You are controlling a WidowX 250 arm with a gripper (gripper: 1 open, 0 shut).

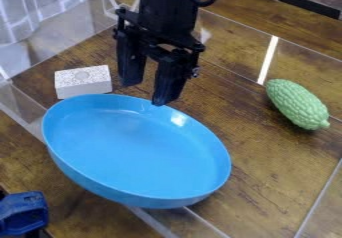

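Observation:
The black gripper (150, 77) hangs over the back rim of a blue oval tray (134, 147), its two fingers pointing down and apart, with nothing visible between them. A white speckled block (83, 80) lies on the wooden table left of the gripper, behind the tray. A green bumpy vegetable, like a bitter melon (297, 104), lies at the right.
A blue object (19, 214) is partly in view at the lower left corner. A clear plastic sheet or wall (34, 22) borders the table at the upper left. Bare wood (247, 162) shows right of the tray and toward the back.

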